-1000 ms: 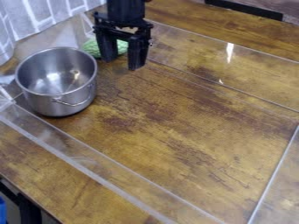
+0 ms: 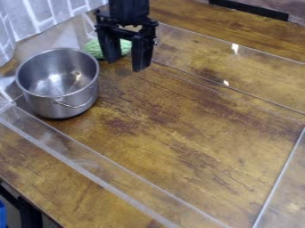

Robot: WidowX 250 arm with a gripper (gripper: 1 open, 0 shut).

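Observation:
My black gripper (image 2: 124, 55) hangs at the top centre of the camera view, pointing down, its two fingers spread apart with nothing visible between them. It is above and right of a steel pot (image 2: 57, 83) with a wire handle, which stands at the left. A green object (image 2: 95, 48) lies behind the gripper, partly hidden by it; I cannot tell what it is.
The wooden table (image 2: 191, 134) is clear across the middle and right. Transparent strips run along its left and right sides and across the back. A light curtain (image 2: 30, 18) hangs at the back left.
My gripper has shifted very slightly over the last second. The pot and the green object look unmoved.

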